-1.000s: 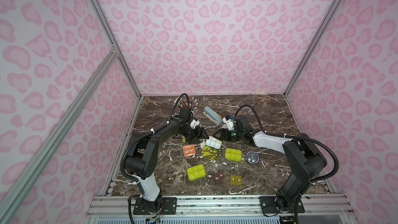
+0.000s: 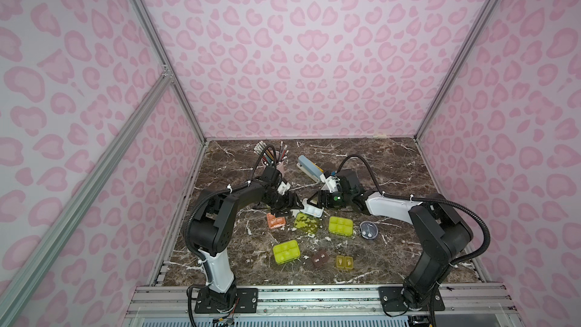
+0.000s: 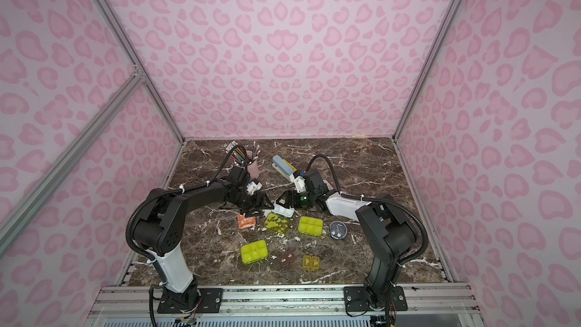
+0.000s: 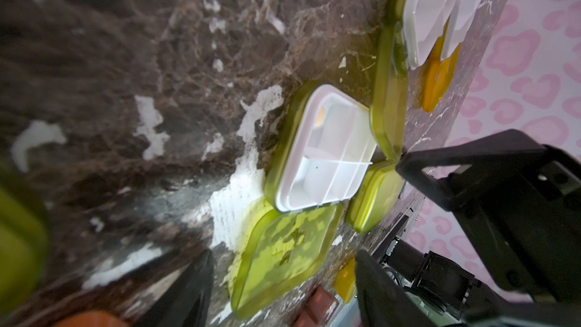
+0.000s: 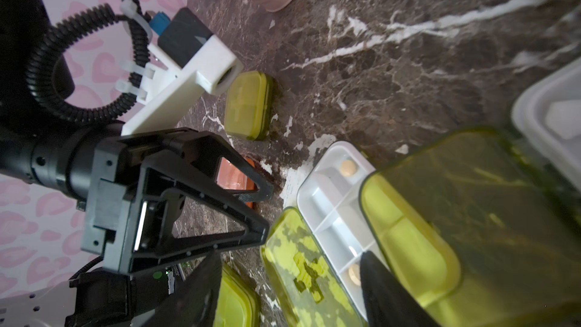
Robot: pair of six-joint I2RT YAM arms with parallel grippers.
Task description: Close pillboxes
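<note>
An opened pillbox with a white sectioned tray and yellow-green lid lies mid-table; round pills show in the tray in the right wrist view. My open left gripper is just left of it and my open right gripper is just over it, from the right. Shut yellow-green pillboxes sit at front point(image 2: 286, 252) and right point(image 2: 340, 225); a small olive one point(image 5: 247, 104) appears in the right wrist view. An orange box point(image 2: 276, 221), brown box point(image 2: 320, 259), amber box point(image 2: 344, 262) and round clear box point(image 2: 368, 230) lie around them.
A pink pen cup point(image 3: 253, 168) and a grey-blue stapler point(image 2: 308, 166) stand behind the grippers. Another white-trayed box point(image 4: 432, 9) is beside the opened one. The back corners of the marble table point(image 2: 387, 163) are clear.
My left gripper and arm have moved a little down toward the table and the middle. My right arm has shifted only slightly.
</note>
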